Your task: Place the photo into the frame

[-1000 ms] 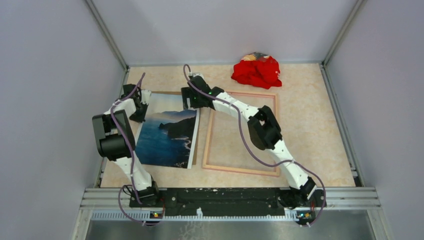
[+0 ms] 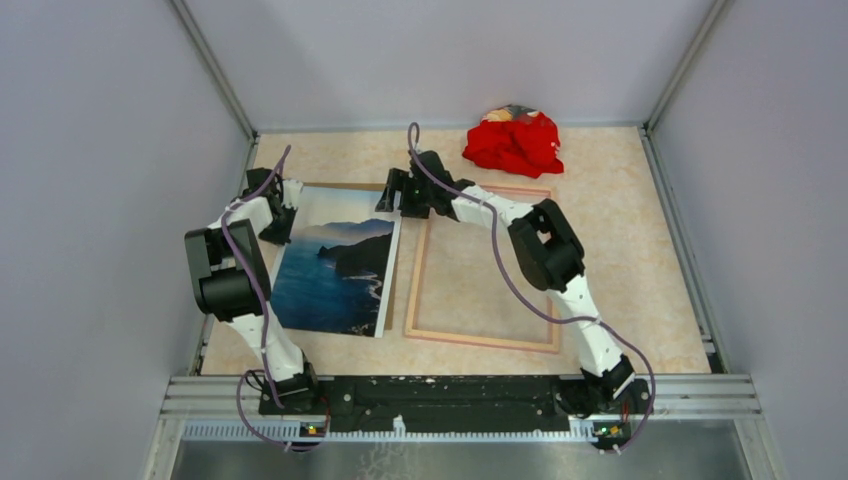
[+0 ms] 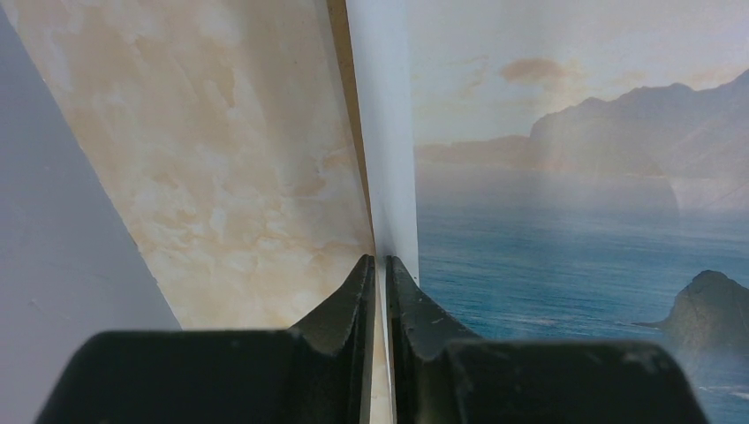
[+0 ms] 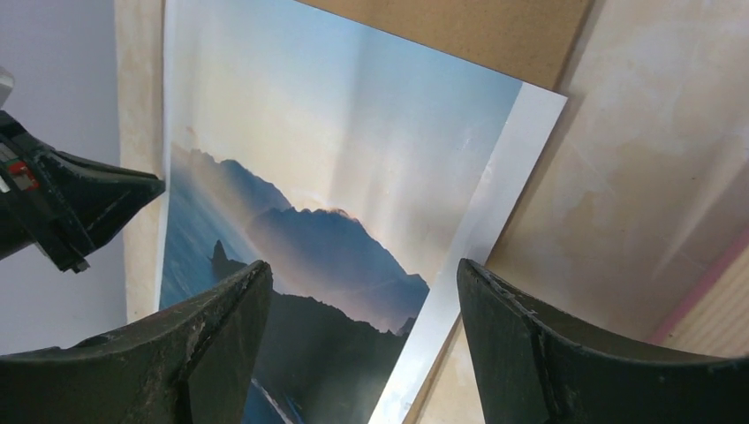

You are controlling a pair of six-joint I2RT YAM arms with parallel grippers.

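The photo (image 2: 335, 285), a seascape with white side borders, lies on a brown board (image 2: 350, 185) left of centre. My left gripper is at the photo's left edge, its fingertips a narrow gap apart with the white border (image 3: 389, 159) running in toward them; whether they touch it is unclear. Over the photo's upper right part, my right gripper stands open, its fingers wide apart and nothing between them. One right fingertip is near the white right border (image 4: 495, 199). The wooden frame (image 2: 480, 343) lies flat on the right, partly covered by my right arm.
A crumpled red cloth (image 2: 513, 145) lies at the back, behind the frame. The tabletop (image 2: 620, 250) is otherwise bare on the right. Walls enclose the table at the back and sides.
My right gripper has moved to the right along the photo's top, toward its right border. The left arm, photo and frame look unchanged.
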